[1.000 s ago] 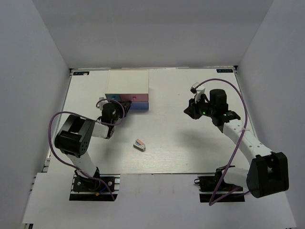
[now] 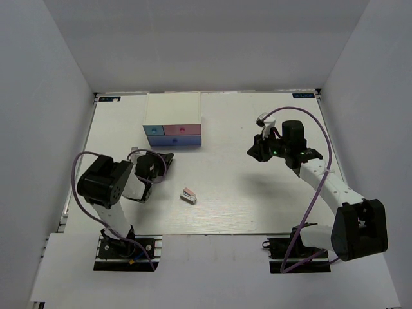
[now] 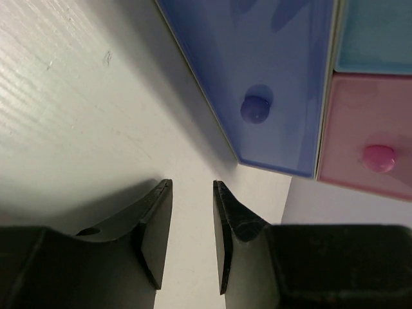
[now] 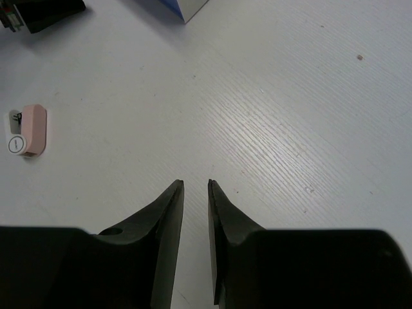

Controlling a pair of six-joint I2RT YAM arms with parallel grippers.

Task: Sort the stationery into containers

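Note:
A white drawer box [image 2: 172, 109] stands at the back left, its blue [image 3: 283, 103], pink [image 3: 360, 116] and light blue [image 3: 373, 38] drawer fronts facing my left gripper. That gripper is open just in front of it, with nothing between its fingers. A pink and white stapler-like item [image 2: 188, 196] lies on the table below the box, also at the left of the right wrist view. My right gripper is over bare table at the right, its fingertips a little apart, empty.
The table's middle and back right [image 2: 232, 161] are clear. Grey walls enclose the table on the sides and back.
My left arm has drawn back from the drawer box toward the front, uncovering more of its drawer fronts. The right arm has moved only slightly.

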